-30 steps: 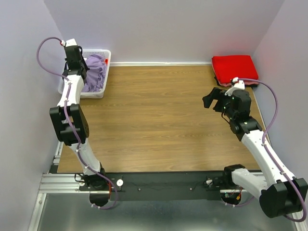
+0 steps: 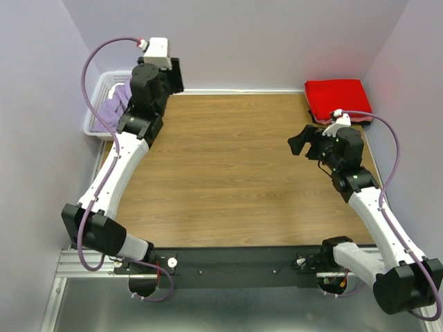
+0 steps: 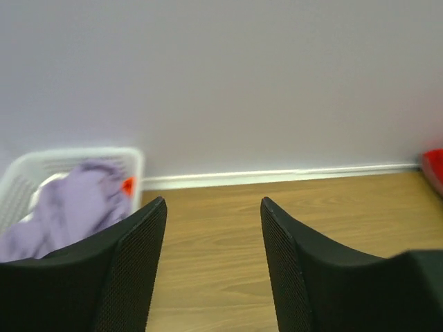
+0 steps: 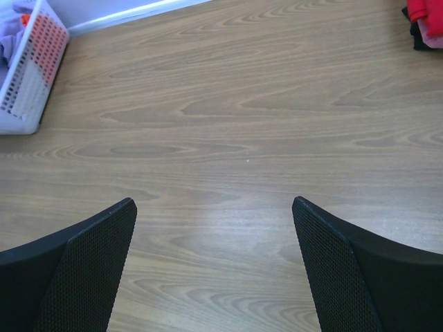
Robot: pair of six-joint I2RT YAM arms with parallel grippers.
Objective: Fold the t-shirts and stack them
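Note:
A lilac shirt (image 3: 86,200) lies crumpled in the white basket (image 2: 105,83) at the back left, partly behind my left arm in the top view. Above and right of that basket, my left gripper has its fingers apart and nothing between them. A neat stack of folded shirts (image 2: 337,99) lies in the back right corner, red on top with pink and black edges beneath. My right gripper hangs open and empty over the right of the table, in front of the stack.
An orange-red bit of cloth (image 3: 128,185) shows inside the basket. The wooden table (image 2: 228,166) is bare across its middle and front. Walls stand close behind the table and at both sides.
My left gripper has risen from over the basket and swung right past its right side, with no shirt visible in it. The right arm and the stack have stayed practically still.

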